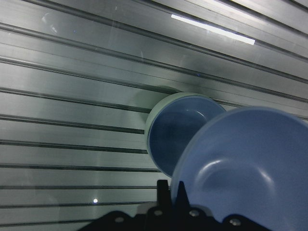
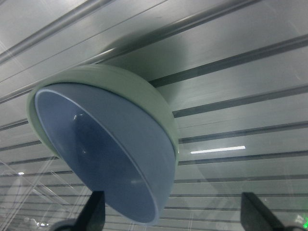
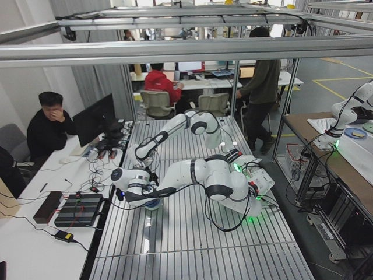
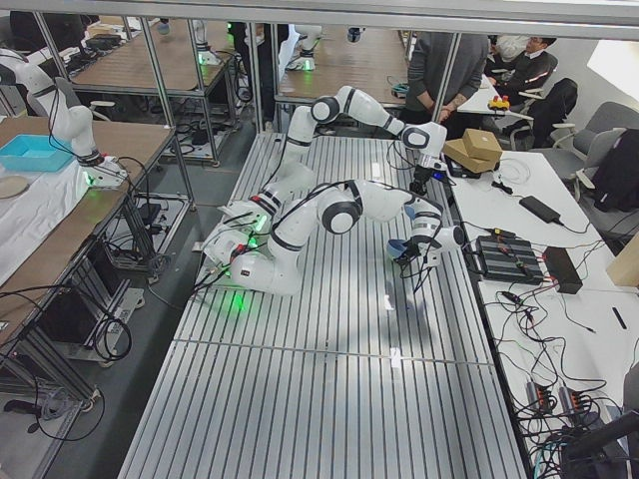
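In the left wrist view, my left gripper is shut on the rim of a large blue bowl (image 1: 245,173). Beyond it, lower on the slatted table, is a pale green bowl (image 1: 154,113) with blue inside (image 1: 175,137). The right wrist view shows a blue bowl (image 2: 149,159) tilted over or within a pale green bowl (image 2: 125,86); which, I cannot tell. My right gripper stands open there, the bowls between and beyond its fingers. In both camera views the arms largely hide the bowls.
The slatted table (image 4: 329,419) is clear toward the near end in the camera right view. A white side table with cables and black boxes (image 3: 78,210) runs along one edge. A person stands beside the frame at the back.
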